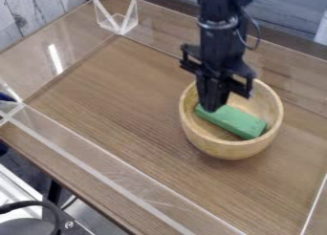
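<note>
The gripper (207, 97) has its dark fingers over the back left part of a tan round bowl (225, 148) on the wooden table. Inside the bowl lies a green block (232, 122), tilted diagonally, just below and right of the fingertips. The gripper looks shut, with nothing seen between its fingers. Whether the tips touch the block is hard to tell.
The wooden table (102, 96) is clear to the left and in front of the bowl. Clear panels run along it at left and right. A clear plastic piece (118, 17) sits at the back left. A black cable lies at the lower left corner.
</note>
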